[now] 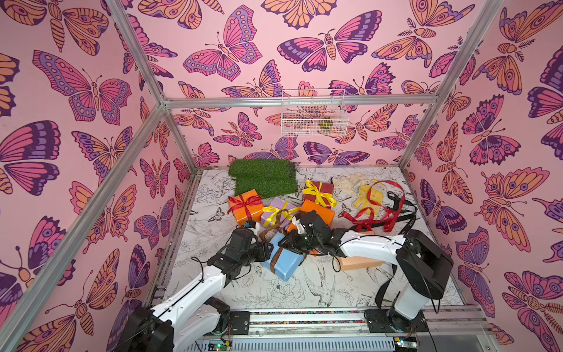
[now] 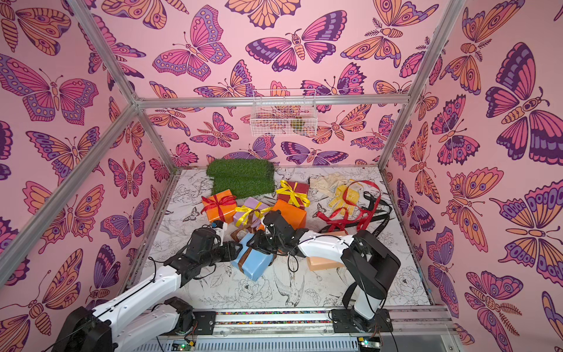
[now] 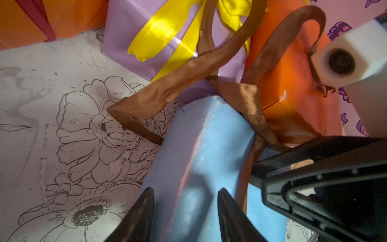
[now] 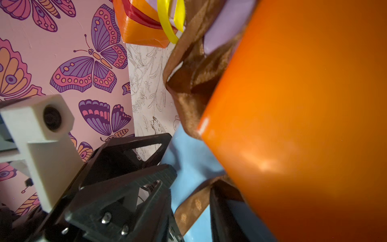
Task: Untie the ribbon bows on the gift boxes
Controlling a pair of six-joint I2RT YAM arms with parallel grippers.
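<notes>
A blue box (image 1: 285, 265) lies at the front, left gripper (image 1: 264, 249) at its left side, shut on it as far as the left wrist view shows. Brown ribbon (image 3: 169, 92) crosses it and lies loose at its far end. My right gripper (image 1: 288, 243) reaches over the blue box beside an orange box (image 4: 298, 113), fingers part open near the ribbon. Behind are a lilac box (image 2: 246, 218) with yellow bow, an orange box (image 2: 218, 206) with red bow and a maroon box (image 2: 293, 193) with yellow bow.
Turf mats (image 1: 262, 176) lie at the back. Loose red ribbon (image 1: 396, 205), black and yellow ribbons lie at the right, near a peach box (image 2: 325, 264). The table's left side is clear.
</notes>
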